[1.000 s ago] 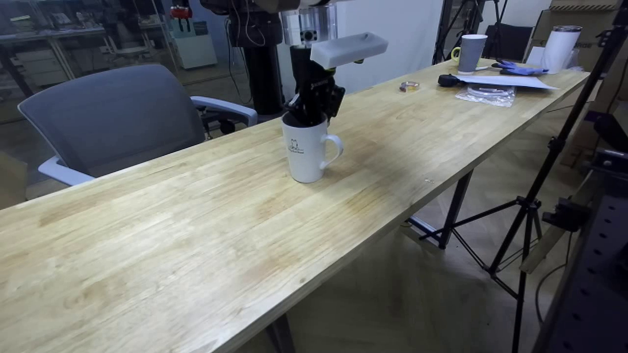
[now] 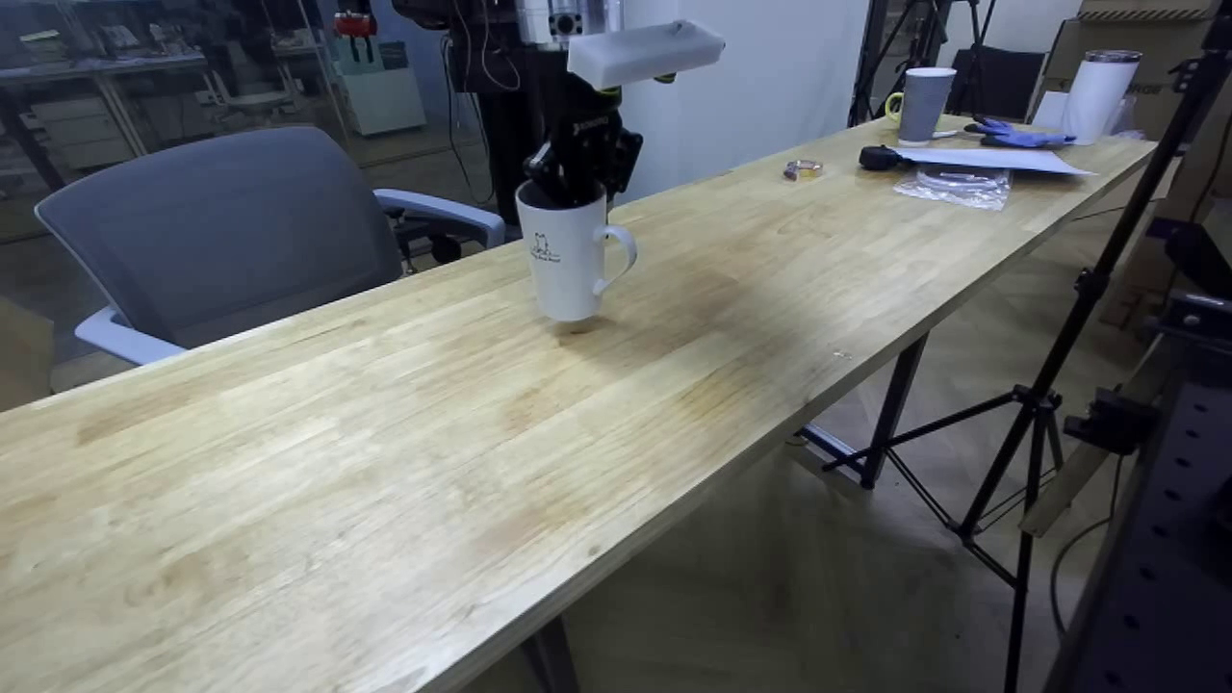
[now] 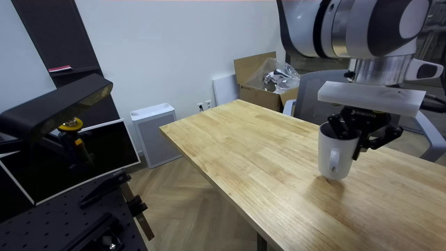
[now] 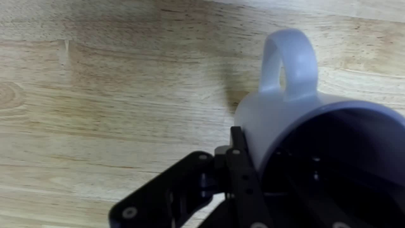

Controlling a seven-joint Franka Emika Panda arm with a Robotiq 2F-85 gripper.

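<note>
A white mug with a small dark drawing hangs just above the wooden table, slightly tilted. My gripper is shut on its wall: one black finger lies along the outside, the other reaches inside the cup, where its tip is lost in the dark. In the second exterior view the mug shows its handle towards the camera, with a shadow on the wood below. The handle is at the top in the wrist view, clear of the fingers.
The table is bare around the mug. Towards its far end are a grey cup, a white tumbler, blue gloves, a paper sheet and a plastic bag. A chair stands against the table's side.
Held by my gripper, the mug has come up off the table and shifted left and towards the chair side in the first exterior view. It leans a little more now.
</note>
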